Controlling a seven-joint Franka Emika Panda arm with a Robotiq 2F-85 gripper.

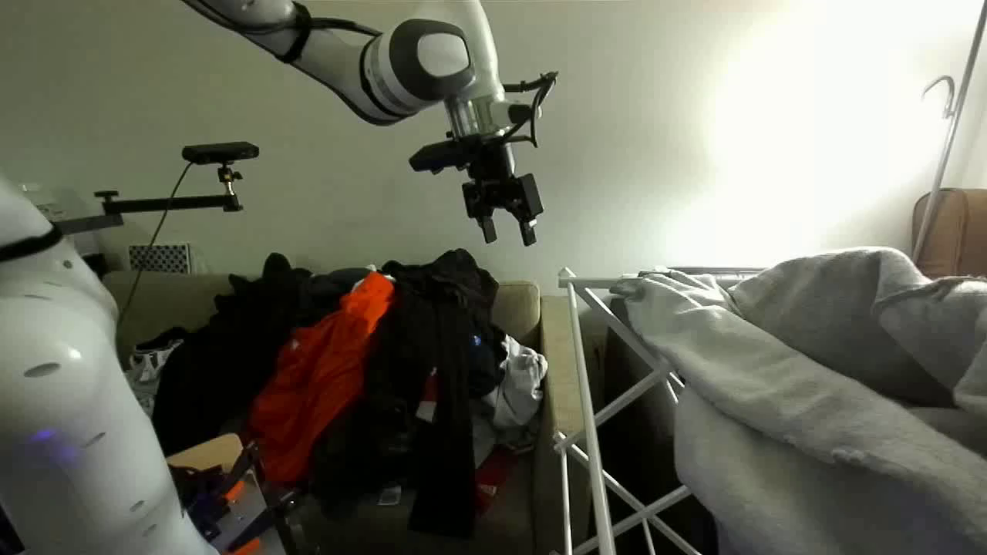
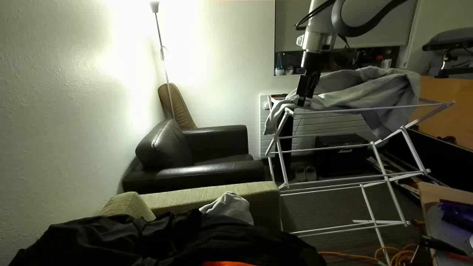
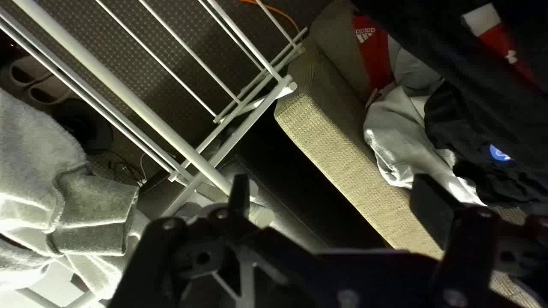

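My gripper hangs in the air in exterior view 1, between the sofa's clothes pile and the drying rack. Its fingers stand apart, open, and nothing shows between them in the wrist view. A grey sweatshirt lies draped over the white drying rack, to the right of the gripper. In the wrist view, its ribbed cuff is at the left, outside the fingers. On the sofa lies a heap with black clothes, an orange-red garment and a light grey one.
A beige sofa arm stands beside the rack, with a dark armchair behind. A tall lamp pole rises near the wall. At the lower left, a small table carries tools. The air around the gripper is clear.
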